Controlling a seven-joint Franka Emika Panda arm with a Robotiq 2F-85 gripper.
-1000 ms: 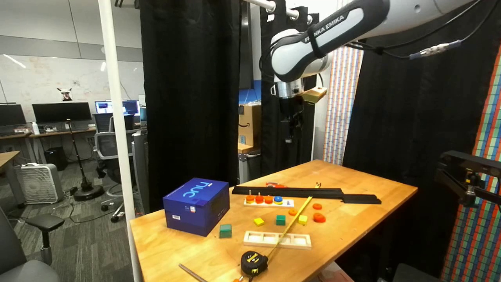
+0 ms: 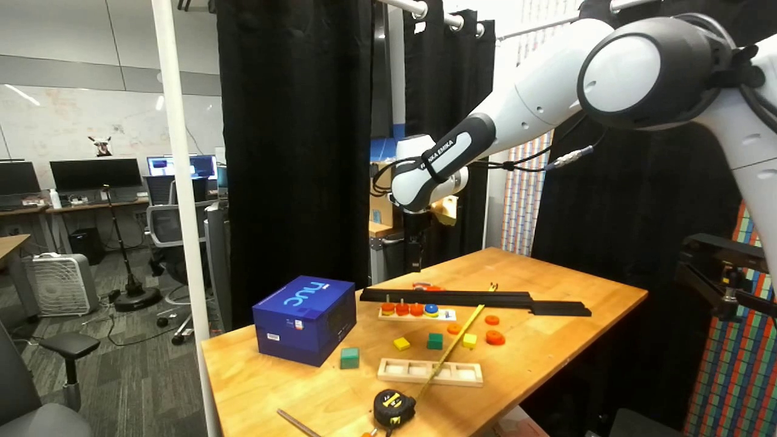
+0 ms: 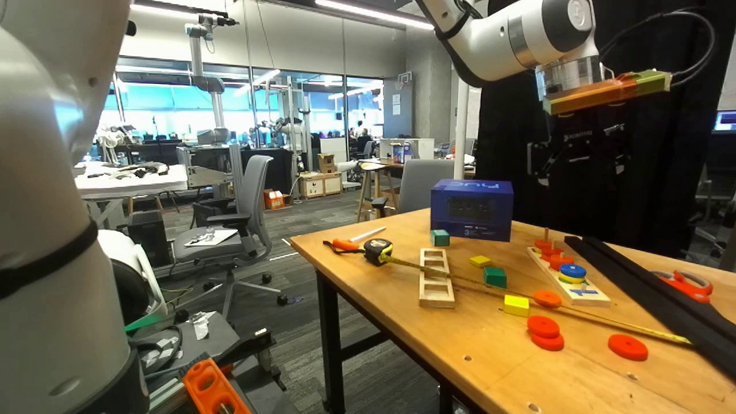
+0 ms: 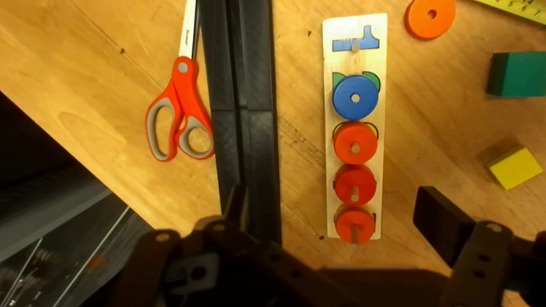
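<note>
My gripper is open with nothing between its fingers, hanging in the air above the far side of the table. Below it in the wrist view lies a wooden peg board (image 4: 355, 61). A blue ring (image 4: 362, 105) sits on one of its pegs, and red-orange rings (image 4: 353, 179) sit on the other pegs toward the gripper. The peg by the printed numeral 1 is bare. Loose orange rings (image 3: 628, 347) lie on the table, two of them stacked. Yellow blocks (image 3: 516, 305) and green blocks (image 3: 494, 277) are spread near a wooden tray (image 3: 436, 302) with empty compartments.
Black strips (image 4: 261, 148) run alongside the peg board, with red-handled scissors (image 4: 192, 97) beyond them. A tape measure (image 2: 394, 408) has its yellow blade stretched across the tray. The blue box (image 2: 304, 320) stands at the table's left edge. Bare wood shows at the table's right end.
In exterior view 1 the arm has come lower and shifted left, bringing my gripper down nearer the table. The objects on the table look unmoved.
</note>
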